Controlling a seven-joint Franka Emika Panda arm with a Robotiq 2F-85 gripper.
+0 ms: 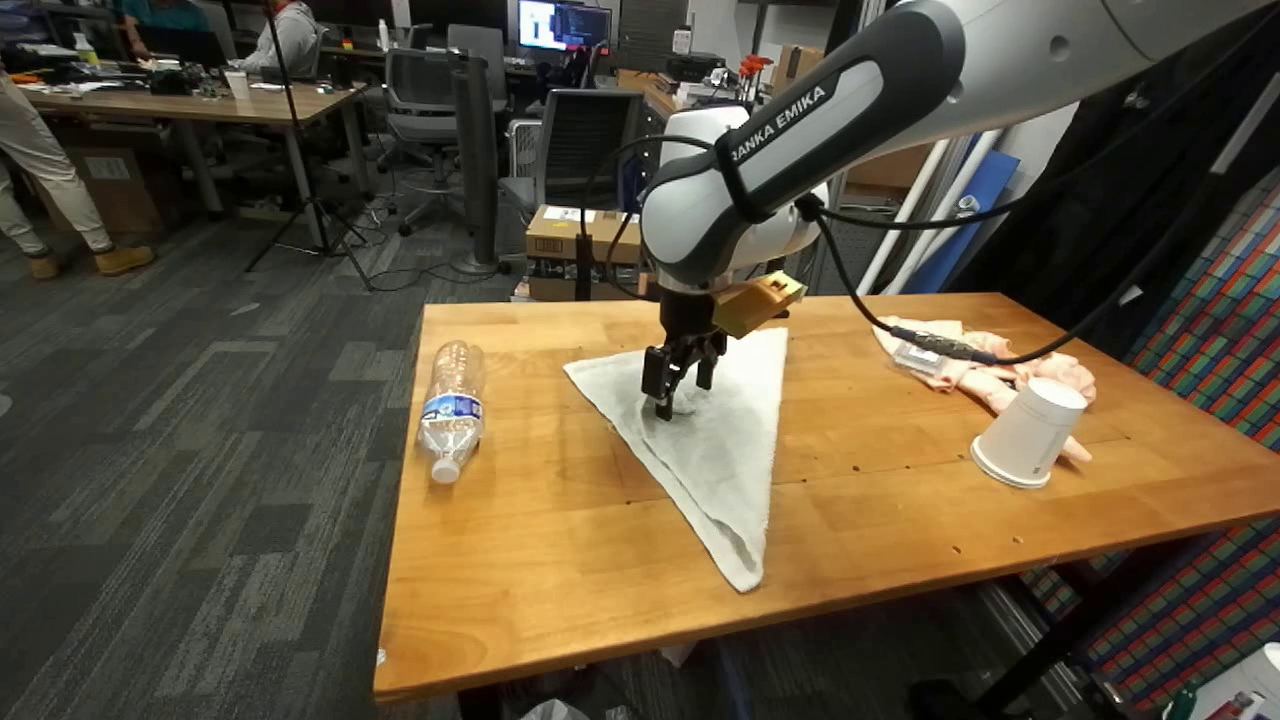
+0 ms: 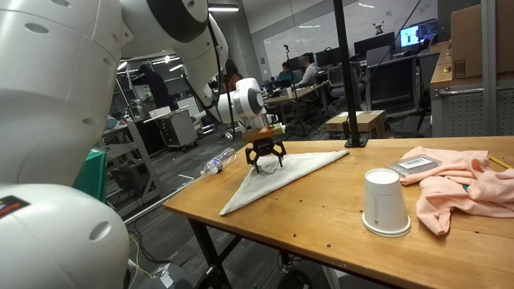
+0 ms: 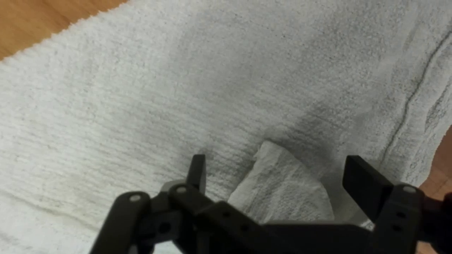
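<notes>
A white towel (image 1: 729, 450) lies folded into a rough triangle on the wooden table. Low over it, my gripper (image 1: 681, 390) points downward with its fingers apart. In the wrist view, a crumpled, raised peak of white cloth or tissue (image 3: 281, 186) rises between the two black fingers, with clear space at either side. Whether that peak is part of the towel (image 3: 169, 93) or a separate piece, I cannot tell. From the second exterior view, the fingertips of the gripper (image 2: 268, 166) reach down close to the towel (image 2: 289, 173).
A clear plastic bottle (image 1: 453, 408) lies at the table's left edge. To the right are an upside-down white cup (image 1: 1029, 434), peach cloth (image 2: 462, 185) and a small clear packet (image 2: 415, 163). Bare tabletop (image 1: 888, 480) lies between towel and cup.
</notes>
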